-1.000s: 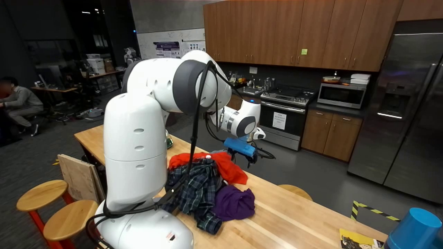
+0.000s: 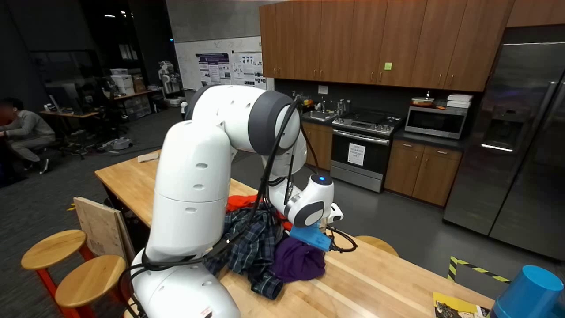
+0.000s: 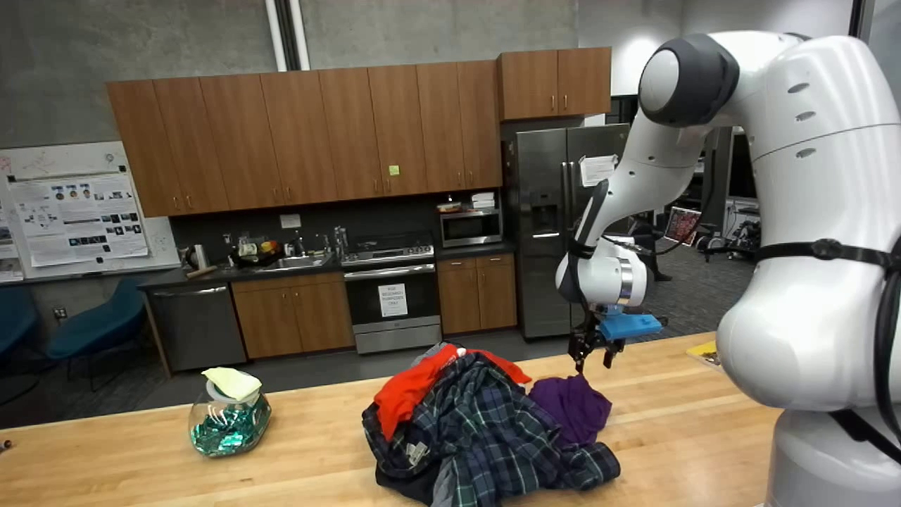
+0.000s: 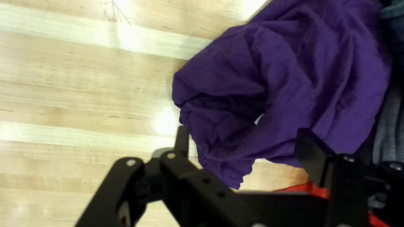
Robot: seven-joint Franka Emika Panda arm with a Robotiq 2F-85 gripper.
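A crumpled purple cloth lies on the wooden table, at the edge of a heap of clothes. Above it hangs my gripper, its fingers apart and pointing down. In the wrist view the gripper has one finger over the cloth's left edge and the other finger over its lower right side. Nothing is clasped between them. Next to the purple cloth are a dark plaid shirt and a red garment. From exterior view 1 the fingertips are mostly hidden behind the blue part of the gripper.
A glass bowl with green contents stands on the left of the table. Toward the opposite end are a blue cup and a yellow magazine. Bare tabletop lies beside the purple cloth.
The gripper has come down from above the table's far edge to just over the purple cloth. The clothes appear to lie as before, though the arm now covers much of the red one.
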